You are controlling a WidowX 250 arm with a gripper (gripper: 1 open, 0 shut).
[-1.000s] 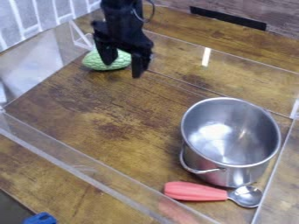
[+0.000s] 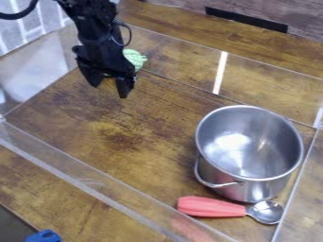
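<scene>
My black gripper (image 2: 108, 81) is low over the wooden tray floor at the upper left, open, its fingers pointing down. A green textured object (image 2: 134, 60) lies just behind it, largely hidden by the gripper and arm. I cannot tell whether the two touch.
A steel pot (image 2: 246, 151) stands at the right. A spoon with a pink handle (image 2: 214, 207) lies in front of it. Clear plastic walls border the wooden area, whose middle is bare. A blue object (image 2: 43, 235) is at the lower left corner.
My gripper has moved down and left from higher and farther right, and now stands in front of the green object, covering much of it.
</scene>
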